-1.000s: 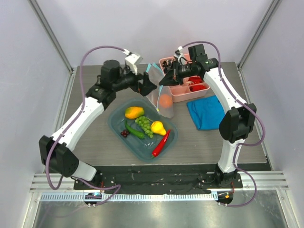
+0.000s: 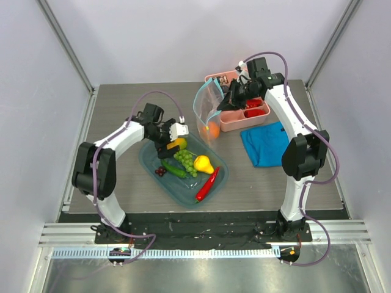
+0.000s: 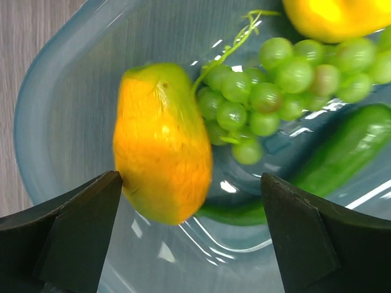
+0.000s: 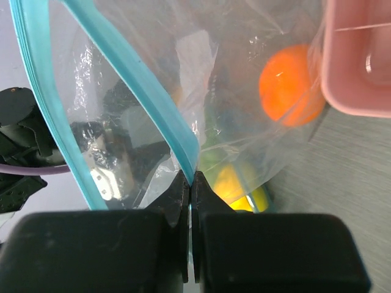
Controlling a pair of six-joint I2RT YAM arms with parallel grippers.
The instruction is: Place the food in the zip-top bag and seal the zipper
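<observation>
In the top view a clear bag (image 2: 204, 107) with a light blue zip edge (image 4: 131, 67) stands upright, its mouth parted. An orange (image 4: 290, 84) rests inside, low down. My right gripper is shut on that edge. Over the tray's far left end, my left gripper is open above a yellow-orange mango (image 3: 162, 143). Nothing is gripped between its fingers. Beside the mango lie green grapes (image 3: 263, 91), a green cucumber-like vegetable (image 2: 174, 169), a yellow pear-shaped food (image 2: 203, 164), a red chili (image 2: 208, 185) and dark red berries (image 2: 160, 171).
The blue-grey tray (image 2: 183, 199) has a raised rim around the food. Behind the bag sits a pink divided box (image 2: 242, 122) holding red items. A blue cloth (image 2: 264, 145) lies to the right. Bare table shows at the front right and far left.
My left gripper has gone from beside the bag's mouth left and down to the mango, still open. The right gripper keeps its hold, shifting only slightly, and the bag's mouth has swayed somewhat.
</observation>
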